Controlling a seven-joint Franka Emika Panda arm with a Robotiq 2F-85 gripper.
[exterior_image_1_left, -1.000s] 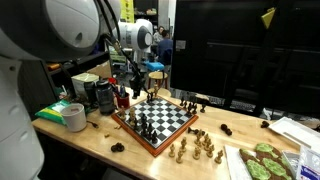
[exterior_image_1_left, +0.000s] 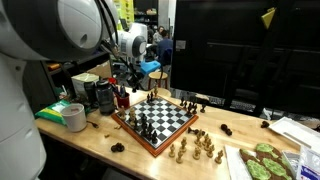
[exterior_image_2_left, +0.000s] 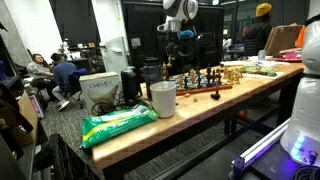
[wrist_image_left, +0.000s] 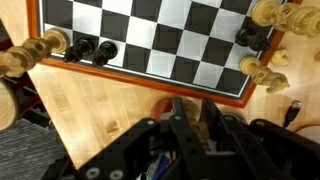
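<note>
My gripper is shut on what looks like a tan wooden chess piece (wrist_image_left: 190, 112), mostly hidden by the dark fingers. Below it the wrist view shows a red round rim (wrist_image_left: 163, 104), close to the board's edge. Exterior view 1 has the gripper (exterior_image_1_left: 133, 82) at the left side of the chessboard (exterior_image_1_left: 170, 115), by a red container (exterior_image_1_left: 122, 98). Light and dark pieces stand along the board's edges, and its middle squares are empty. In exterior view 2 the held piece is too small to tell.
Several tan pieces (exterior_image_1_left: 197, 147) stand on the table in front of the board's right side. A white mug (exterior_image_1_left: 74, 117) and dark canisters (exterior_image_1_left: 104, 97) are at the left. A tray with green-topped items (exterior_image_1_left: 262, 163) lies at the right; loose chess pieces stand on the table between it and the board.
The arm has shifted slightly in exterior view 1, with the gripper staying near the board's left side. The board and loose pieces look unmoved.
</note>
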